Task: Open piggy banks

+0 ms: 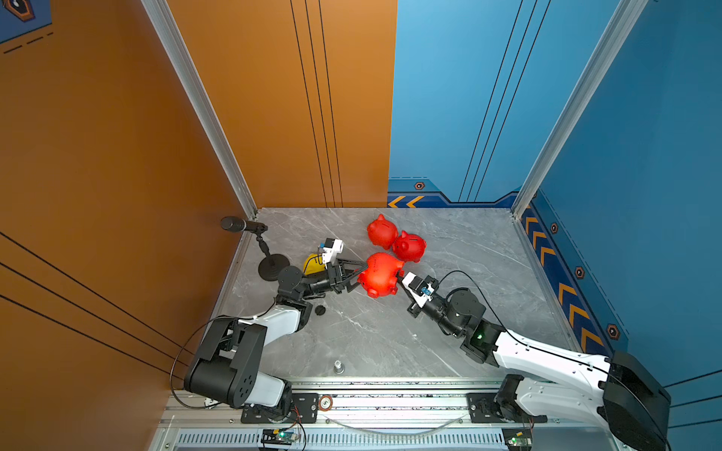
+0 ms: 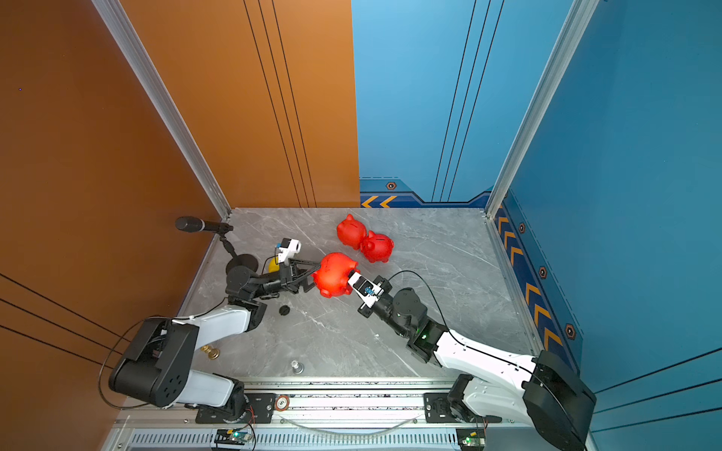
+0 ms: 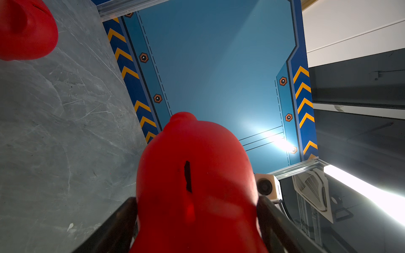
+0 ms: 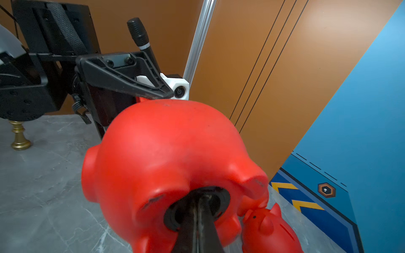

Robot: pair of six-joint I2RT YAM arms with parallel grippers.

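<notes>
A red piggy bank (image 1: 382, 272) is raised between my grippers, coin slot facing the left wrist camera. My left gripper has its fingers either side of it; the detail of contact is blurred, but they stand apart. My right gripper is shut, its narrow fingertips inside the dark round opening in the bank's belly, nothing visible between them. Two more red piggy banks (image 1: 381, 231) stand behind on the table.
A black microphone stand (image 1: 273, 266) and a yellow object (image 1: 313, 263) are at the left, partly behind my left arm. A small dark disc (image 1: 319, 309) and a silver piece (image 1: 338, 366) lie nearer the front. The table's right side is clear.
</notes>
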